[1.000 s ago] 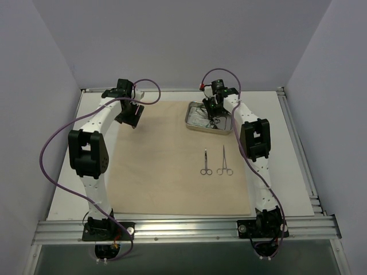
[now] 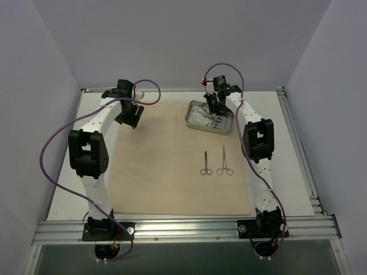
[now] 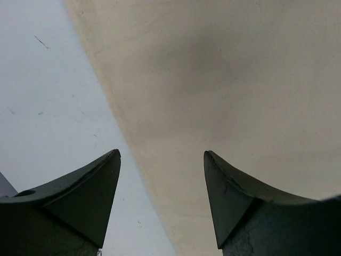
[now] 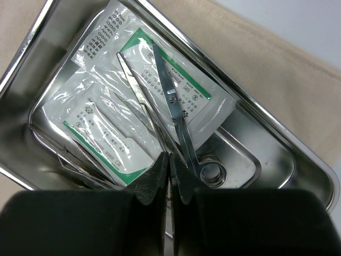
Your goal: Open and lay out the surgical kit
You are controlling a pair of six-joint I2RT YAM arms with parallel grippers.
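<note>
The metal tray lies at the back right of the cloth, holding instruments and clear packets. In the right wrist view, the scissors rest closed on a green-edged packet, with a ring handle at lower right. My right gripper is above the tray, its fingertips pressed together with nothing between them; the scissors lie outside, just right of them. Tweezers lean along the tray's left side. My left gripper hangs open and empty over the cloth's left edge.
On the beige cloth, two ring-handled instruments lie side by side, one shorter and one longer, in front of the tray. The cloth's left and middle are bare.
My right gripper has risen and shifted slightly. Just now its fingers closed all the way together and missed the scissors. The scissors remain in the tray, now to their right. The left arm stays put.
</note>
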